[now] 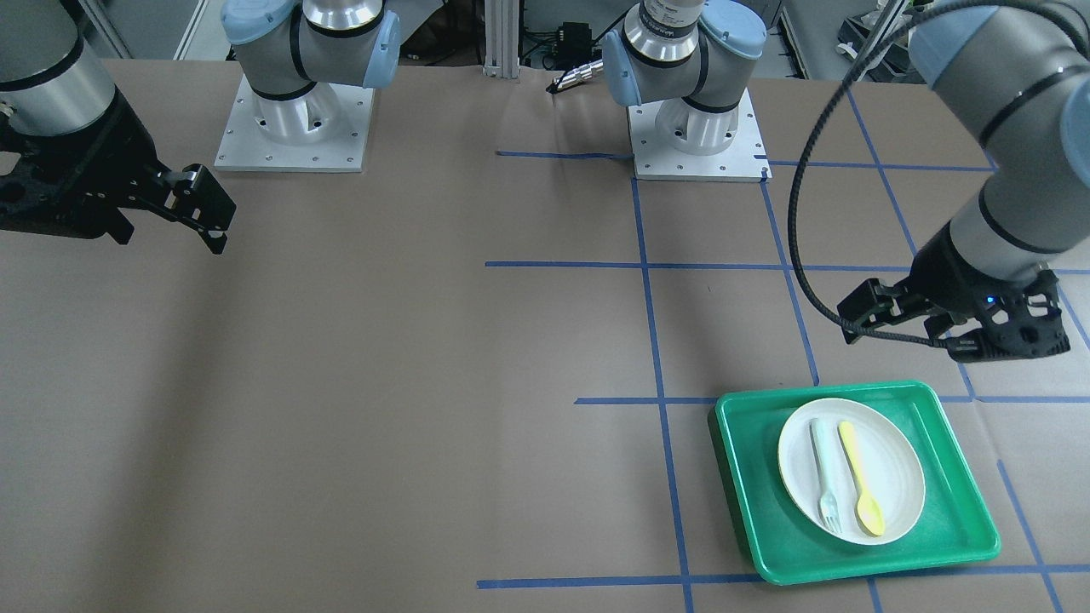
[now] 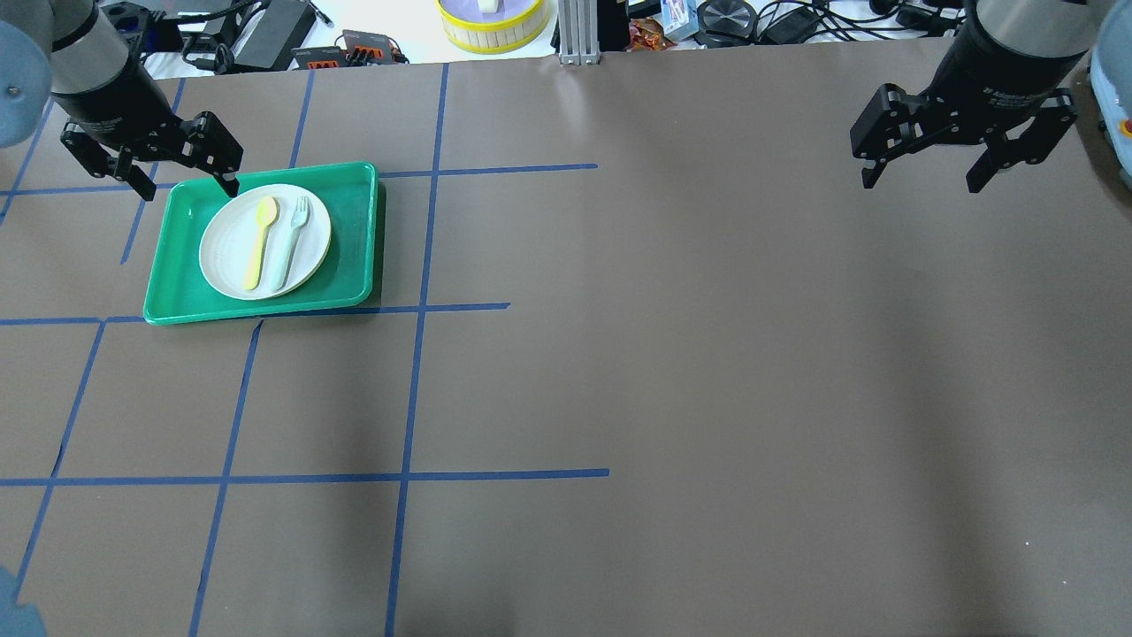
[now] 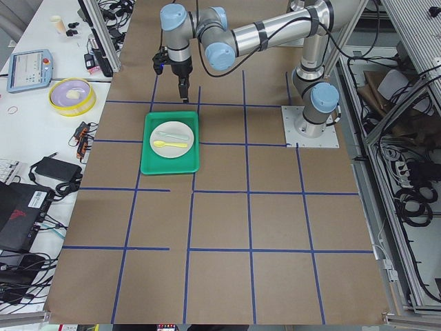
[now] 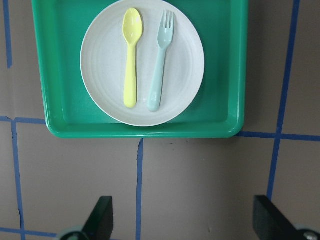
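A green tray (image 1: 746, 490) holds a white plate (image 1: 899, 470) with a yellow spoon (image 1: 869, 506) and a pale blue fork (image 1: 825, 480) lying side by side. My gripper (image 2: 187, 165) hangs above the tray's far edge in the top view, its fingers apart with nothing between them. In the left wrist view the spoon (image 4: 130, 75) and fork (image 4: 157, 80) lie in the upper middle, beyond the open fingertips at the bottom corners.
A second arm (image 2: 955, 138) stands at the other side of the table. The taped-grid tabletop (image 1: 429, 409) is clear around the tray. Cluttered side benches line the table.
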